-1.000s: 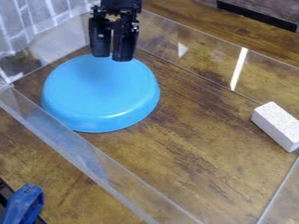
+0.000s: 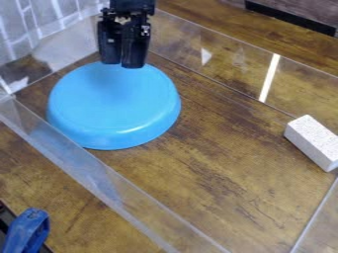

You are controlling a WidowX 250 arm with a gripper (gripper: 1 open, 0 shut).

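Observation:
My black gripper point(image 2: 125, 49) hangs at the top centre of the camera view, above the far part of a round blue disc point(image 2: 111, 105) that lies on the wooden floor of a clear-walled box. Two dark fingers point down; whether they are open or shut is hard to make out, and I cannot see anything clearly between them.
A white block point(image 2: 313, 142) lies at the right. A blue object point(image 2: 26, 234) sits in the lower left corner, outside the clear wall point(image 2: 132, 198). The wooden floor point(image 2: 224, 158) between the disc and the white block is bare.
My gripper has shifted slightly to the left. The disc and the other objects have not moved.

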